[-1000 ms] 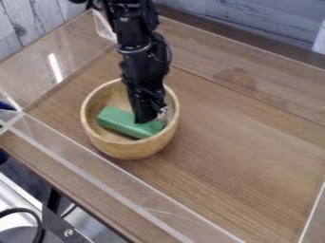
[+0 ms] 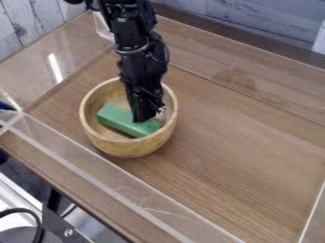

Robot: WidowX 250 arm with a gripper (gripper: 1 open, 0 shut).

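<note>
A light wooden bowl (image 2: 112, 139) sits on the table, left of centre. Inside it lies a green block (image 2: 124, 121), slanting from upper left to lower right. The black arm comes down from the top, and its gripper (image 2: 150, 111) is inside the bowl at the right end of the green block. The fingertips are small and partly dark against the block, so whether anything is between them is hard to see.
The wooden table (image 2: 235, 142) is bare to the right of the bowl. A pale wall (image 2: 279, 14) runs along the back. A dark cable lies at the lower left, beyond the table's edge.
The arm's upper part has shifted slightly over the last second. The bowl and the green block stay nearly where they were.
</note>
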